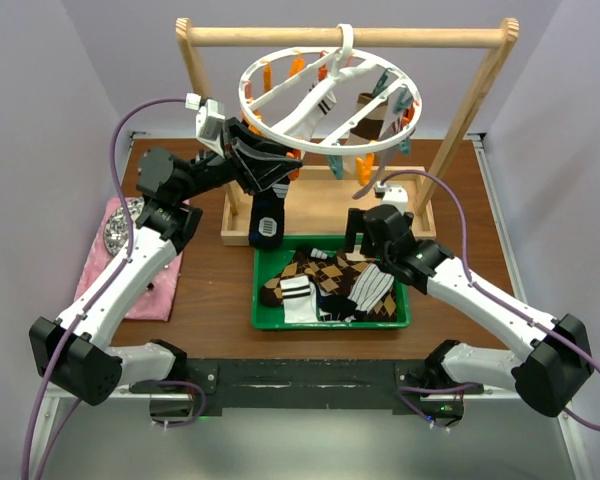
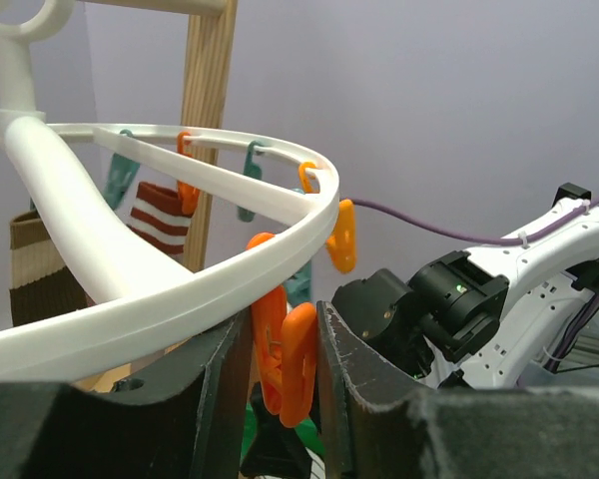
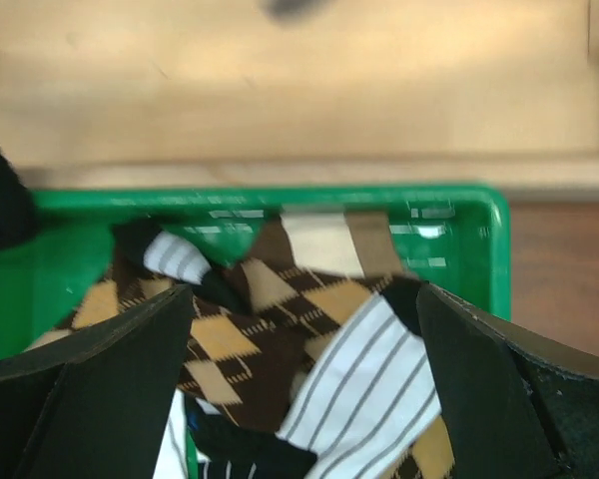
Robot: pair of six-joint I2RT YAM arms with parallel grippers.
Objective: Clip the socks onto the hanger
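Observation:
A white round hanger (image 1: 280, 132) with coloured clips hangs from a wooden rail. My left gripper is at an orange clip (image 2: 299, 364) on the ring's near side; its fingers stand close beside it, grip unclear. A black sock (image 1: 268, 215) hangs below that gripper, its upper end hidden; striped and brown socks hang farther round the ring. A green tray (image 1: 257, 317) (image 3: 499, 269) holds argyle, striped and black socks. My right gripper (image 1: 365, 225) is open above the tray, nothing between its fingers.
The wooden stand's base (image 1: 320, 205) is behind the tray. A pink cloth (image 1: 150, 295) with patterned items lies left. Bare wooden table shows right of the tray.

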